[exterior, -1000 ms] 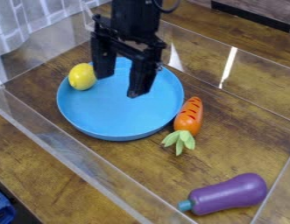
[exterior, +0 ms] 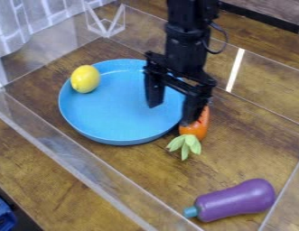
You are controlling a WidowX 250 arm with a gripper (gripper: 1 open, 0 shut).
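Observation:
My black gripper [exterior: 176, 93] is open, low over the right part of the blue plate [exterior: 109, 108], its right finger beside a toy carrot [exterior: 195, 128]. The orange carrot with pale green leaves lies at the plate's right edge, partly hidden by the gripper. A yellow lemon-like toy [exterior: 85, 78] sits on the plate's left side. A purple eggplant [exterior: 236, 198] lies at the lower right on the wooden surface.
Clear panels or edges run along the left and right of the wooden surface. A blue object [exterior: 1, 217] shows at the lower left corner. The wood between carrot and eggplant is bare.
The gripper has moved right across the plate, toward the carrot, and now partly covers it. The lemon, carrot and eggplant appear unmoved.

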